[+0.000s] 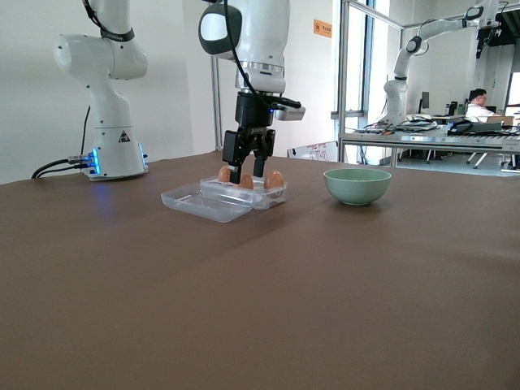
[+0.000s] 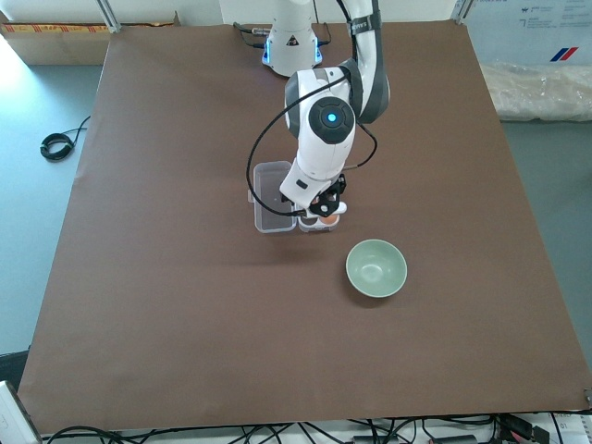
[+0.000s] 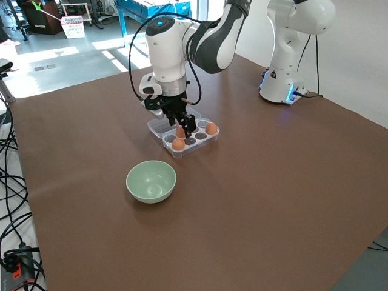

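Observation:
A clear plastic egg box (image 3: 200,140) holds several brown eggs (image 3: 178,143), with its lid (image 2: 274,209) folded open beside it. My black gripper (image 1: 247,169) hangs directly over the box among the eggs, fingertips low; in the top view its two fingers stand apart, and I cannot see an egg held between them. A pale green bowl (image 2: 376,268) sits empty on the brown table, apart from the box, toward the near side in the left view.
The brown table (image 2: 166,305) is clear around the box and bowl. The base of my own white robot arm (image 1: 114,138) stands behind at the table's edge. Cables lie along the table's outer edge.

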